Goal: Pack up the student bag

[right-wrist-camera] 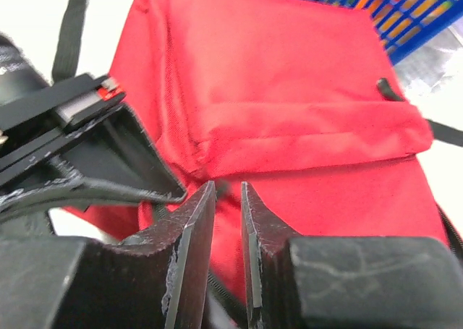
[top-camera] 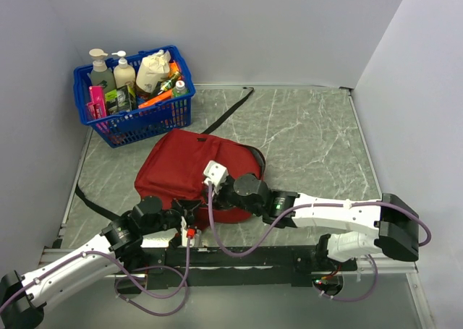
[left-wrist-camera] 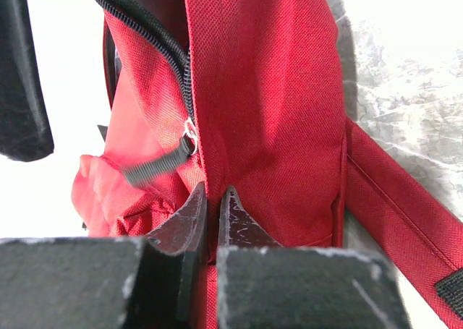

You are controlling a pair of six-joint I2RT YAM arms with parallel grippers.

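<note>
The red student bag (top-camera: 194, 159) lies on the grey marbled table. My left gripper is shut on a fold of red fabric at the bag's edge, beside the zipper. A partly unzipped black zipper (left-wrist-camera: 155, 43) ends at a metal slider (left-wrist-camera: 190, 131) with a dark pull tab (left-wrist-camera: 155, 166), just above the left fingertips. My right gripper is slightly open over the bag, a narrow gap between its fingers; a small blurred dark spot shows behind that gap. In the right wrist view the left gripper's black body (right-wrist-camera: 94, 159) lies close on the left.
A blue basket (top-camera: 148, 123) full of bottles, boxes and packets stands at the back left. One black strap (top-camera: 230, 110) runs behind the bag, another (top-camera: 94, 202) to its left. Bare table (top-camera: 318, 141) is free on the right. Both grippers are very close together.
</note>
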